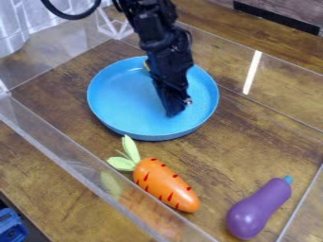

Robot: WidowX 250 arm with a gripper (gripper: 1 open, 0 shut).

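Note:
My black gripper (177, 98) reaches down from the top into a round blue plate (124, 102), its tips low over the plate's right half. It looks shut, with nothing visible between its fingers. A small yellow object (146, 64) at the back of the plate is mostly hidden behind the gripper.
A toy carrot (161, 180) lies in front of the plate, and a purple eggplant (258, 208) at the lower right. A clear plastic edge runs along the lower left. The wooden table (259, 123) is bare to the right of the plate.

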